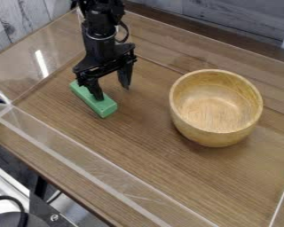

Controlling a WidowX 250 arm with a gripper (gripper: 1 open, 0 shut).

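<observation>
A black robot arm reaches down from the top of the camera view, its gripper (pixel 109 69) low over the left half of the wooden table (pixel 145 177). The gripper stands open, one finger above a green block (pixel 97 103) that lies slanted on the table, the other off to the right over bare wood. Whether the left finger touches the block I cannot tell.
A large round wooden bowl (pixel 215 102) stands on the right. The front and middle of the table are clear. Black cables lie at the lower left corner, and a wall is at the upper left.
</observation>
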